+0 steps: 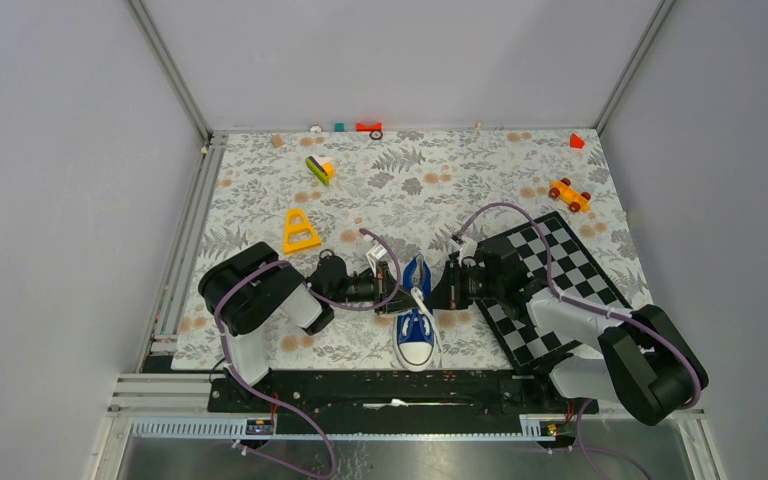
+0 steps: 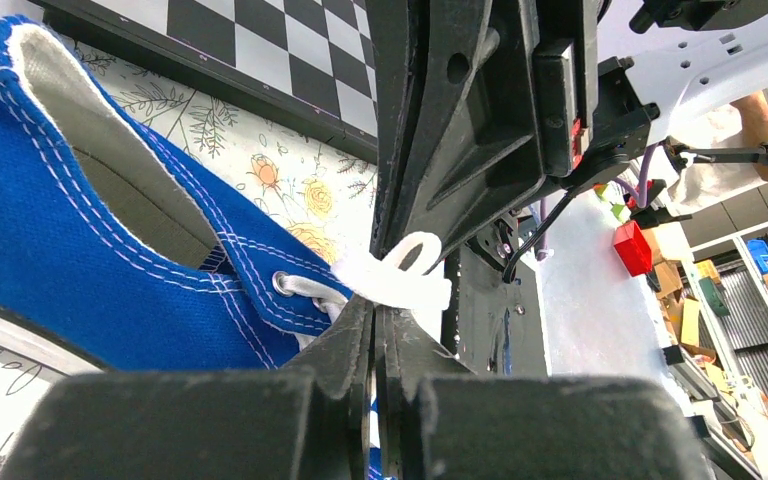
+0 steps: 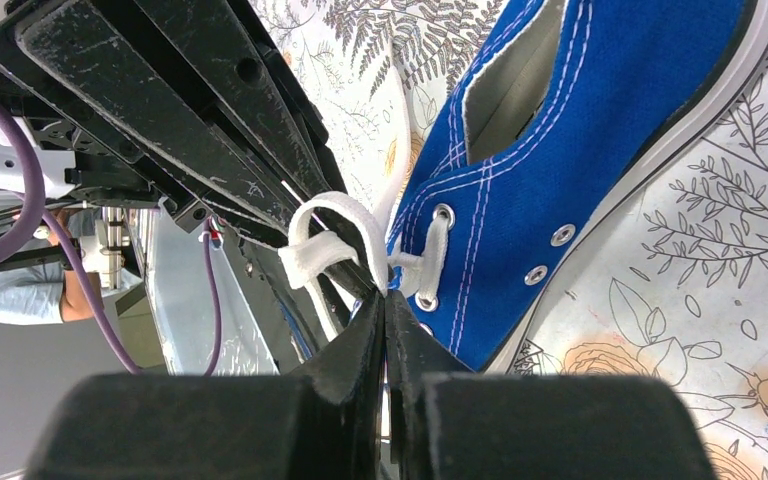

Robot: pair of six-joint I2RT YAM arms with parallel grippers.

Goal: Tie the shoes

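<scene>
A blue canvas shoe with a white toe cap stands at the table's front, toe towards me. Over its lacing my two grippers meet from either side. In the right wrist view the white lace curls in a loop by the left gripper's dark fingers and runs down to my right gripper, shut on it. My left gripper is shut; a folded bit of white lace lies right at its fingertips, and whether any is pinched there is unclear. Eyelets show on the shoe's side.
A black-and-white checkerboard lies to the right, partly under the right arm. A yellow triangular frame and a toy car lie farther back. Most of the patterned table's back half is bare.
</scene>
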